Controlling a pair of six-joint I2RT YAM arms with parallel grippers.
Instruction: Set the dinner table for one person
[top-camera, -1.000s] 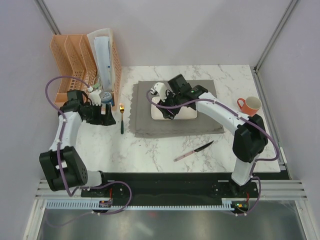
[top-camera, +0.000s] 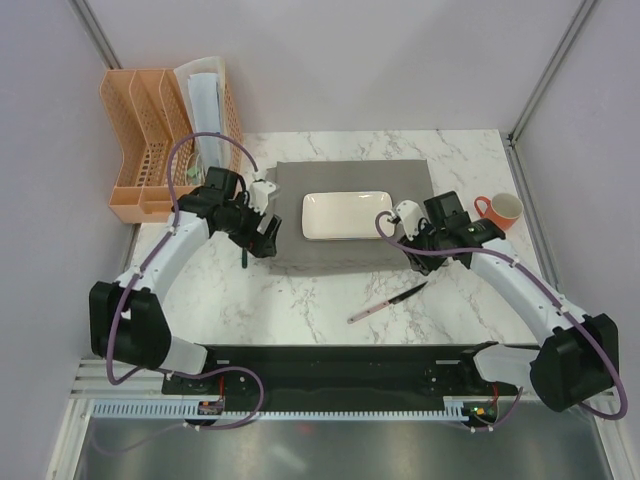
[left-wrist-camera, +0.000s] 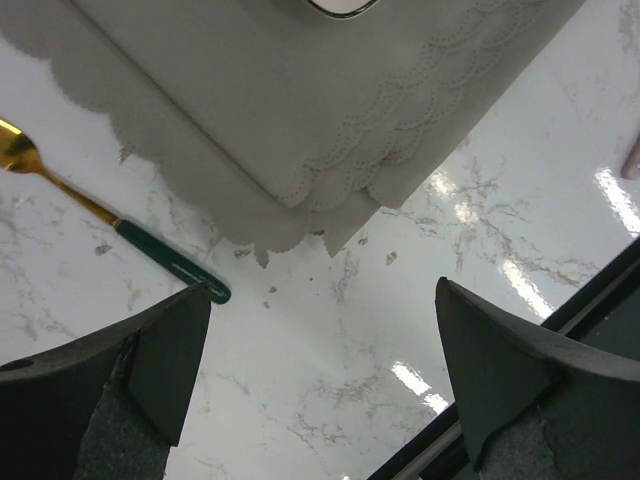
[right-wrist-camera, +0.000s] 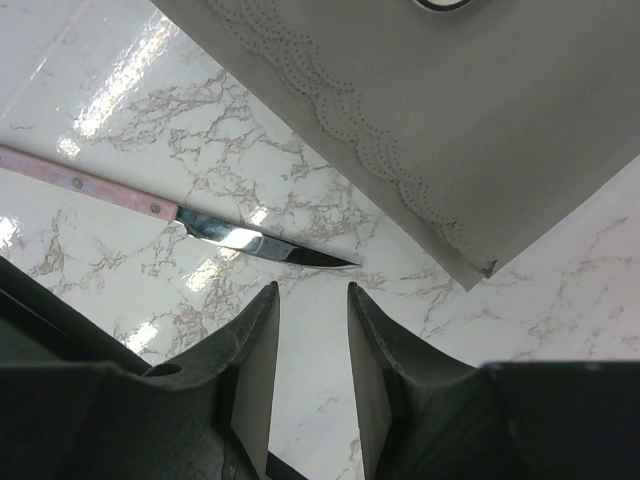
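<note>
A white rectangular plate (top-camera: 348, 216) rests on the grey scalloped placemat (top-camera: 300, 258). In front of the mat lies a knife (top-camera: 388, 301) with a pink handle; the right wrist view shows its blade (right-wrist-camera: 245, 238) pointing right. The green-handled fork (left-wrist-camera: 165, 256) lies left of the mat, mostly hidden from above by my left arm. My left gripper is wide open over the mat's left front corner, nothing between its fingers. My right gripper, part open and empty, hovers near the mat's right front, close to the knife tip. An orange mug (top-camera: 499, 211) stands at the right.
A peach rack (top-camera: 148, 140) holding a rolled whitish item (top-camera: 205, 110) stands at the back left. Marble (top-camera: 260, 318) is bare at the front left, and the counter's dark front edge (top-camera: 350, 354) lies beyond it.
My left arm has swung right, from beside the rack to the mat's left side. The right arm moved right off the plate and slightly forward toward the knife. Plate, mat and knife stayed put.
</note>
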